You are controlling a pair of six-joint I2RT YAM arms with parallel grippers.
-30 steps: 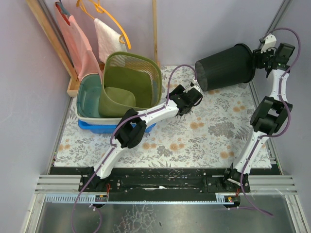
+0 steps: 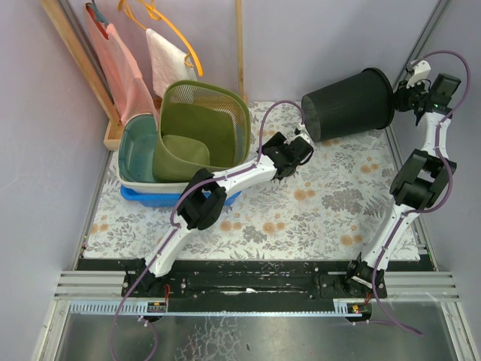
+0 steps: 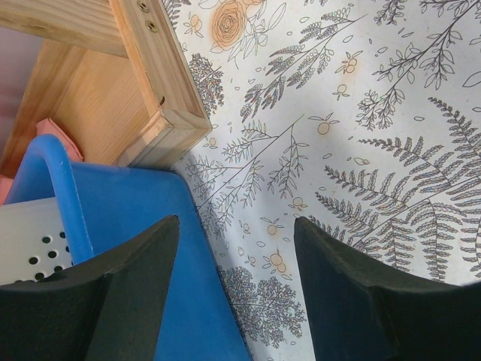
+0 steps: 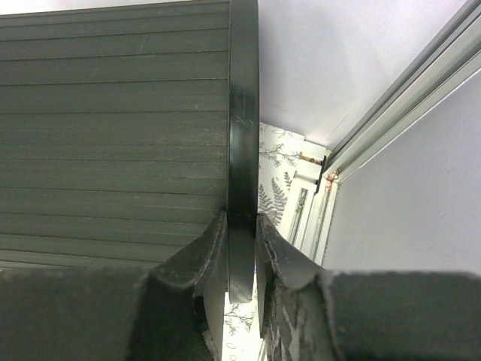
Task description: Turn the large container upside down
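The large dark container [image 2: 346,105] lies tilted on its side at the back right. My right gripper [image 2: 402,94] is at its right end; in the right wrist view its fingers [image 4: 282,271] close around the dark rim band [image 4: 242,128] beside the ribbed side. My left gripper [image 2: 293,150] is over the floral mat just left and below the container; in the left wrist view its fingers [image 3: 131,301] are apart with nothing between them.
Stacked green and blue bins [image 2: 146,195] fill the left of the mat [image 2: 316,226], with a wooden frame [image 3: 161,75] behind. Walls close in at the back and right. The front middle of the mat is clear.
My right gripper and forearm have shifted slightly down and to the right in the top view. The container and left arm look unchanged.
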